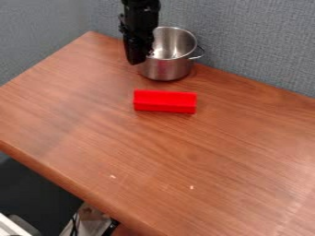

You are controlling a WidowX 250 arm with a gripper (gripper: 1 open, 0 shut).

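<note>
My black gripper (138,53) hangs from the top of the view at the near left side of a steel pot (170,68), partly covering its rim. The gripper looks shut, and I see nothing between its fingers, though they are small and dark. The pot stands upright on the wooden table toward the back, with a handle out to the right. A red block (165,101) lies on the table in front of the pot, apart from it.
The wooden table (147,166) is mostly clear at left, right and front. A grey padded wall (259,51) runs close behind the pot. Beyond the table's lower-left edge are a dark floor and some cables.
</note>
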